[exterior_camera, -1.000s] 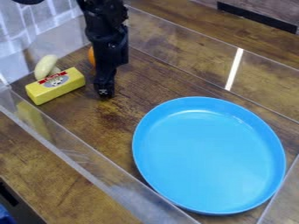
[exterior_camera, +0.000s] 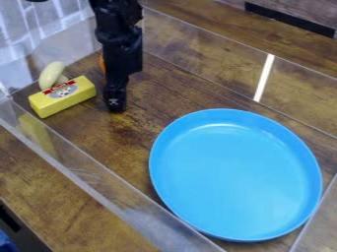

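My dark gripper reaches down from the top of the view to the wooden table, low beside a yellow box with a red and white label. An orange object is mostly hidden behind my arm. A pale, elongated object lies behind the yellow box. The gripper's fingertips are dark and blurred, so their spacing is unclear.
A large blue plate takes up the lower right. Bare table lies to the right and back. Clear walls or edges run along the left and bottom.
My gripper has shifted very slightly; the objects have not visibly moved.
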